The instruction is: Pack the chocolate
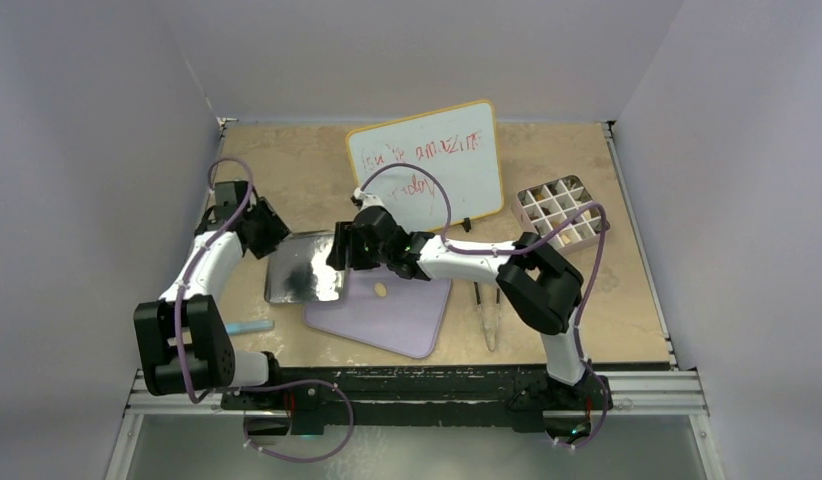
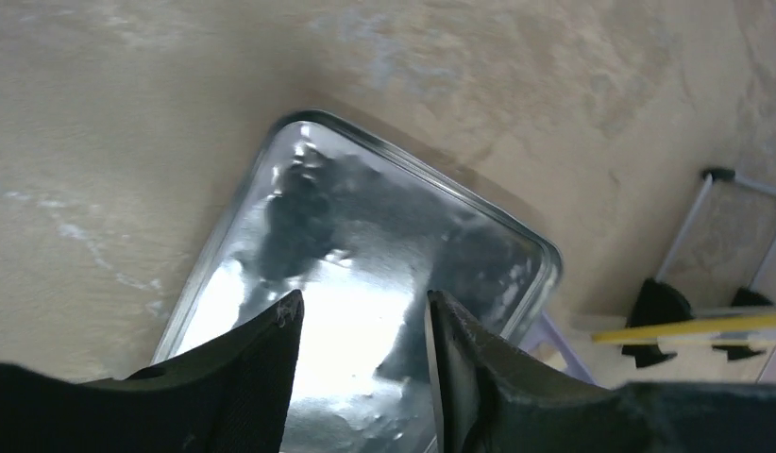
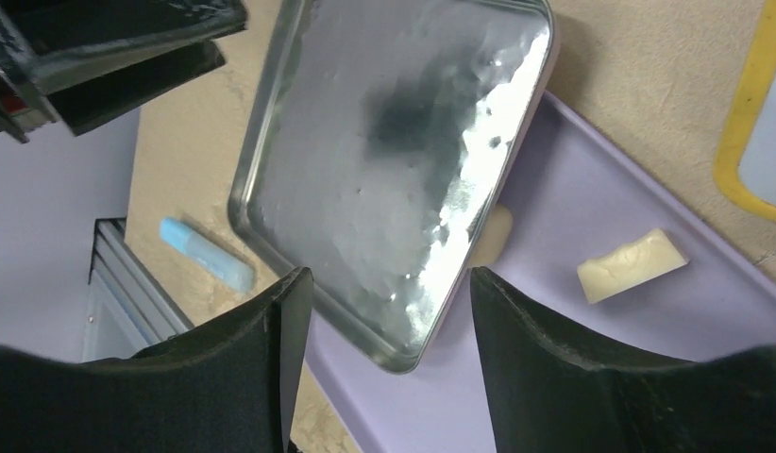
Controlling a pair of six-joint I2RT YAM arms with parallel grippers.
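An empty metal tray point(image 1: 297, 280) lies at left, partly on a lilac tray point(image 1: 397, 325). My left gripper stands open over the metal tray's left side, nothing between its fingers. My right gripper is open above the tray's right edge. In the right wrist view, a pale piece point(image 3: 630, 264) lies on the lilac tray and another point(image 3: 491, 236) is partly hidden by the metal rim. A compartment box point(image 1: 562, 215), with small contents in some cells, sits at the right.
A whiteboard point(image 1: 422, 150) with red writing lies at the back, a blue stick point(image 1: 249, 327) at the front left, tongs point(image 1: 490, 330) at the front right. The back left of the table is clear.
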